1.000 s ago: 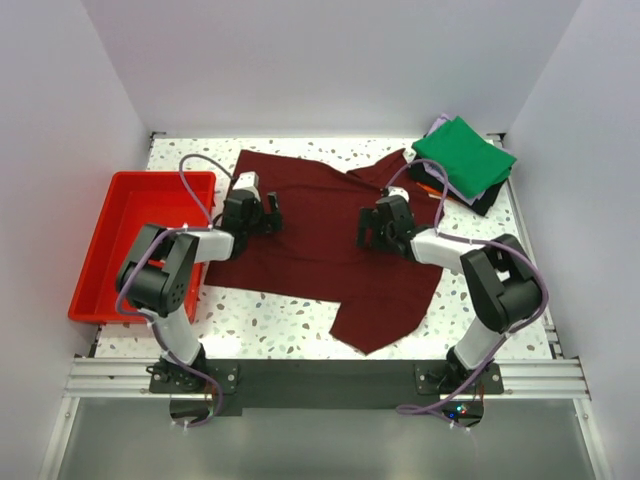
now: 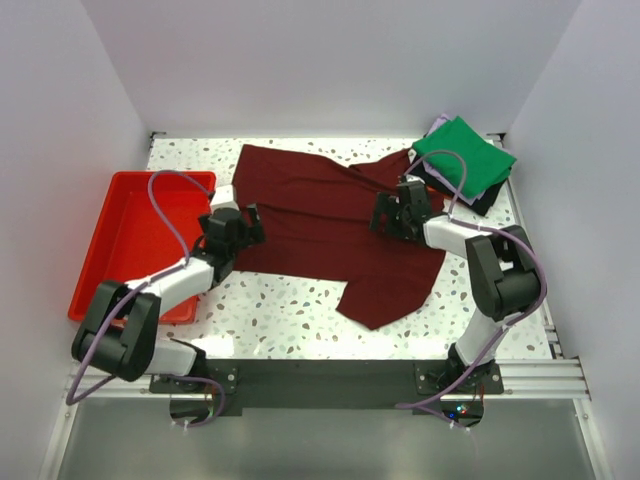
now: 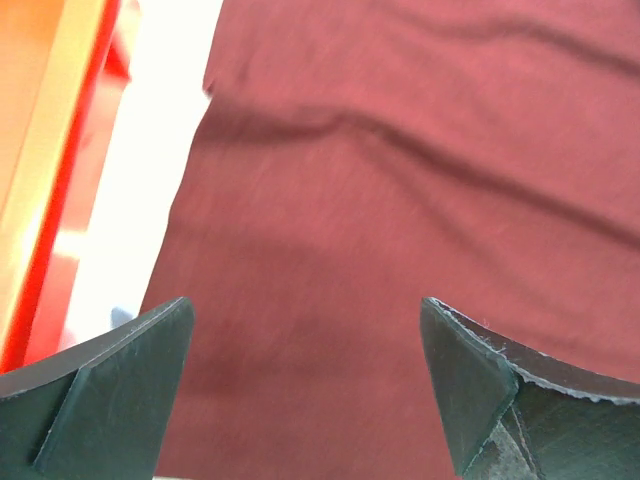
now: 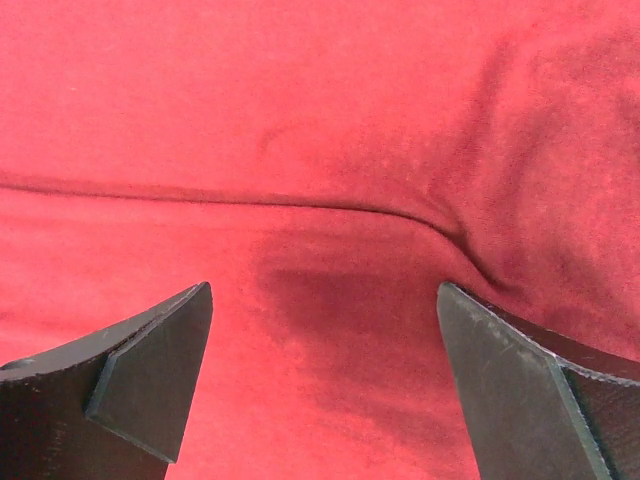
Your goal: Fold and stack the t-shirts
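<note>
A dark red t-shirt (image 2: 310,245) lies spread over the table, with creases running across its body and one sleeve toward the front edge. Over its left end, beside the red bin, my left gripper (image 2: 255,226) is open; in the left wrist view only flat cloth shows between its fingers. My right gripper (image 2: 382,214) hangs open above the shirt's right part. Beneath it in the right wrist view, a long crease curves through the red fabric (image 4: 300,120). Folded shirts, a green one (image 2: 465,155) on top, form a stack at the back right.
The red bin (image 2: 130,240) takes up the table's left side, close to the left arm. Bare speckled table (image 2: 280,320) shows along the front. Walls stand at the back and both sides.
The shirt has shifted toward the back. My left gripper has since moved left and toward the front; the right one has moved slightly right.
</note>
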